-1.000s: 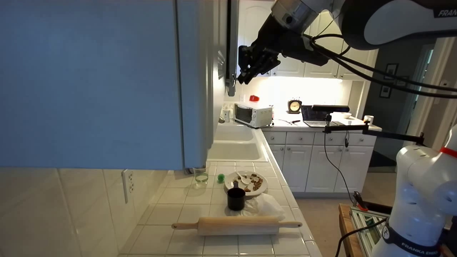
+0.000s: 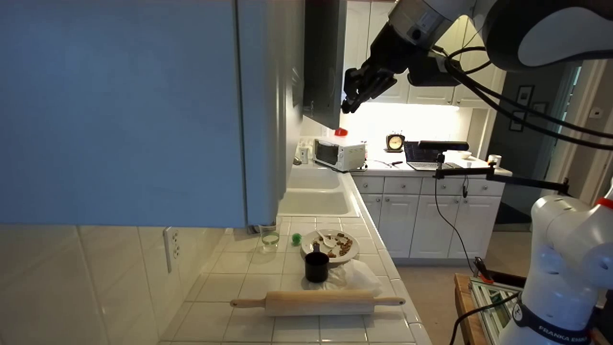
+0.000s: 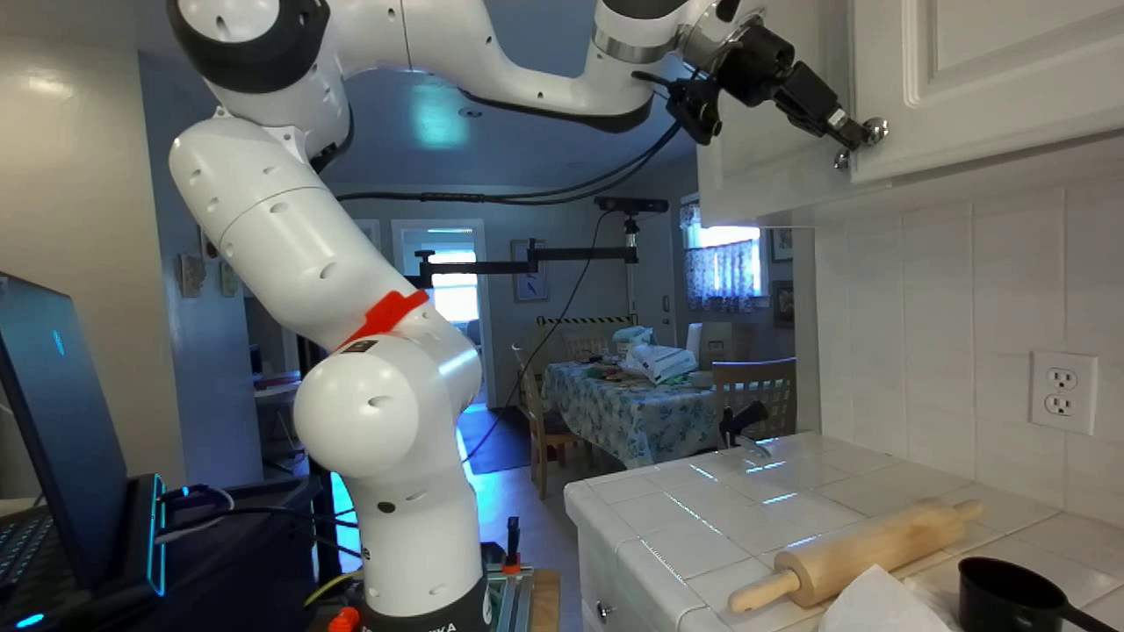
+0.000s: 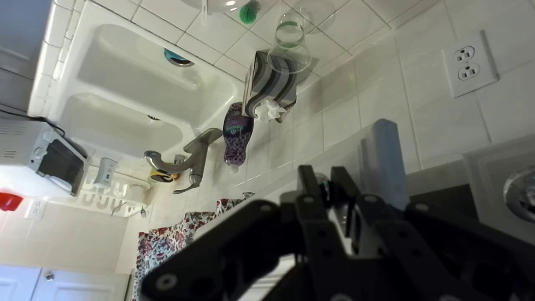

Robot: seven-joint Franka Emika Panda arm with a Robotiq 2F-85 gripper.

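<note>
A cabinet door [image 2: 324, 63] stands swung partly out from the upper cabinets in exterior view 1. My gripper [image 2: 350, 95] is at that door's outer edge. In the wrist view the gripper is shut on a shiny round knob [image 4: 323, 188], partly hidden by the dark fingers. The door's pale edge [image 4: 386, 160] shows just right of them, with a dark opening [image 4: 446, 200] farther right. From exterior view 2, the gripper [image 3: 846, 131] is high at the cabinet front, beside the knob [image 3: 875, 131] of the neighbouring door.
Below, the tiled counter holds a rolling pin [image 2: 319, 303], a black cup [image 2: 316, 267], a plate [image 2: 350, 253] with food pieces, and a glass [image 2: 269, 238]. Beyond them are the sink [image 2: 319, 202] and a toaster oven [image 2: 342, 154]. Open air lies in front of the cabinets.
The cabinet door has swung farther out from the cabinet front. My gripper has moved rightward in exterior view 1, along with the door's edge. The counter items have not moved.
</note>
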